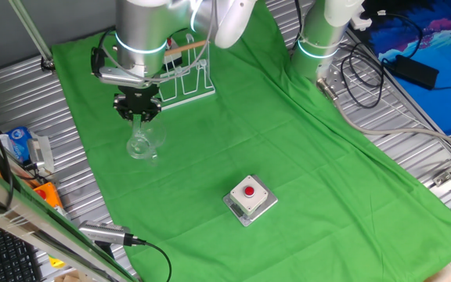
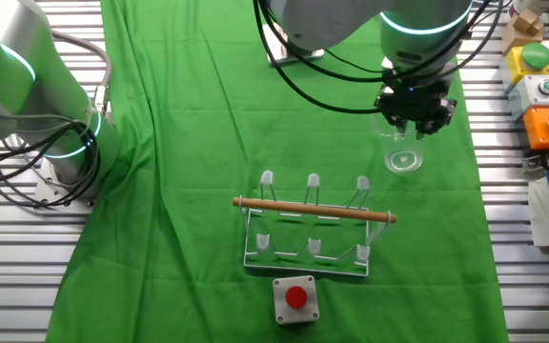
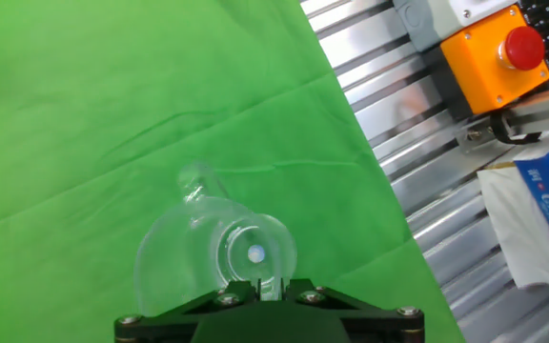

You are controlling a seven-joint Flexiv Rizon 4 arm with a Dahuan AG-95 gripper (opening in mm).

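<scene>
A clear glass mug (image 1: 141,146) with a handle is at the left part of the green cloth, below my gripper (image 1: 137,120). In the wrist view the mug (image 3: 174,250) shows its wide rim at the left, its round base to the right and its handle toward the top. My gripper has its fingertips close together at the mug's near side, shut on what looks like its thin wall. From the other side the mug's base (image 2: 403,162) shows beneath the gripper (image 2: 410,126). Whether the base touches the cloth is hard to tell.
A white wire rack (image 2: 308,271) with a wooden bar (image 2: 315,208) stands near the gripper. A box with a red button (image 1: 248,196) sits farther off on the cloth. Button boxes (image 2: 544,126) line the metal table edge. The middle of the cloth is clear.
</scene>
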